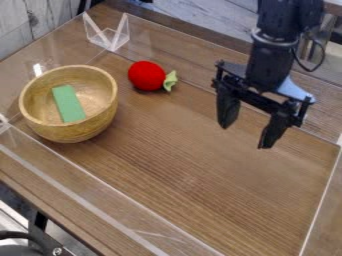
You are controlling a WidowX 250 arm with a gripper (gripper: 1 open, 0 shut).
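My dark gripper hangs over the right part of the wooden table, pointing down, with its fingers open. A red round object with a small light-green piece beside it sits at the upper middle left. A wooden bowl at the left holds a green block.
A clear plastic V-shaped object stands at the back left near the table's edge. The lower middle and right of the table are clear.
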